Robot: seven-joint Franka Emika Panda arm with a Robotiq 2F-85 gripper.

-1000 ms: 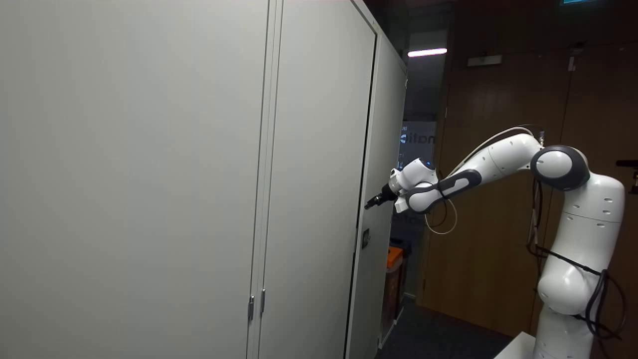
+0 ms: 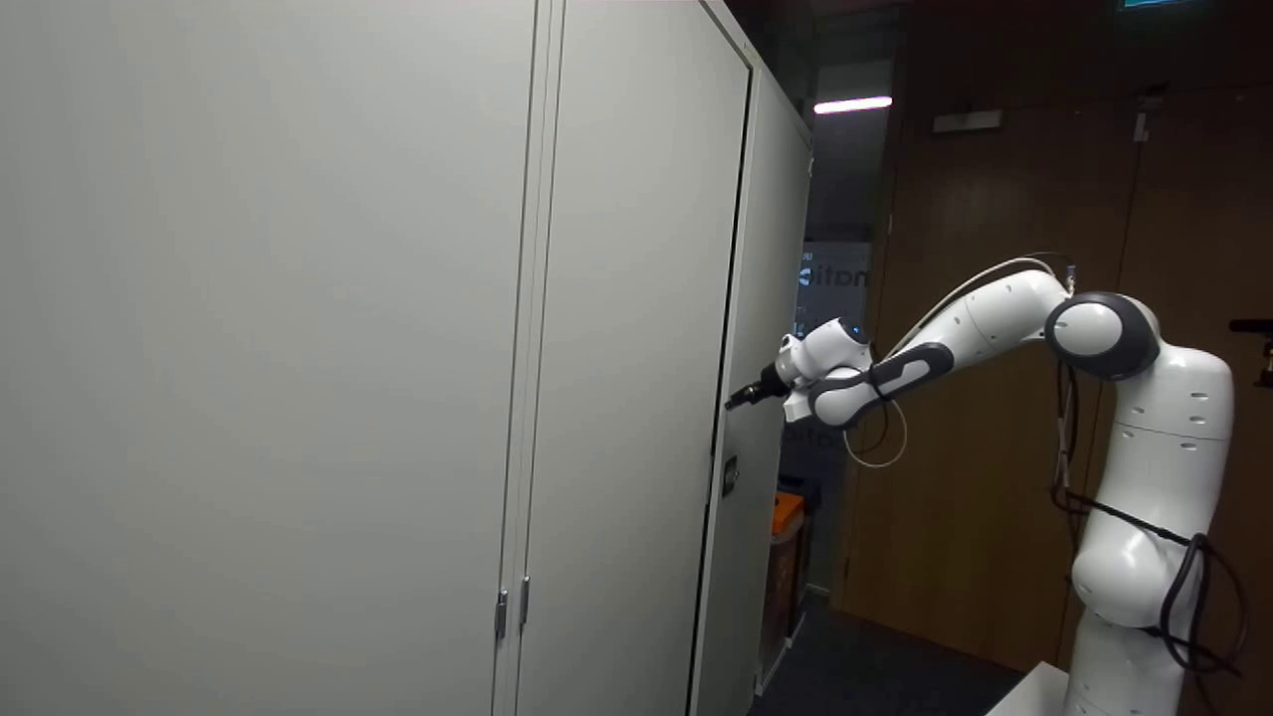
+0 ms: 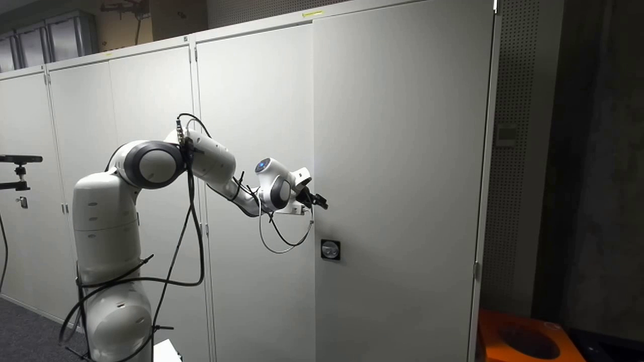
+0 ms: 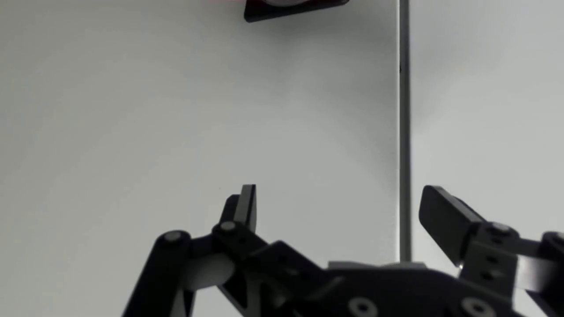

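Observation:
My gripper is open, its two fingers spread wide with nothing between them. In the wrist view, the dark seam between two cabinet doors runs between the fingers, nearer the right one. The cabinet door [image 3: 398,151] carrying the latch fills the right part of exterior view 2. A round latch in a black square plate [image 3: 330,250] sits on that door close to the seam, below my gripper [image 3: 326,204]. Only one edge of the latch plate [image 4: 296,9] shows at the top of the wrist view. Whether the fingertips touch the door cannot be told.
The neighbouring door [image 2: 633,334] stands beside the seam, and its hinges [image 2: 513,603] are lower left. An orange-topped bin [image 3: 525,338] stands past the cabinet's right end. Free floor [image 2: 895,644] lies between the cabinet and the wooden doors [image 2: 991,418].
The arm has shifted slightly left toward the cabinet in exterior view 1, its fingertips ending a little higher. The doors and latch look unchanged.

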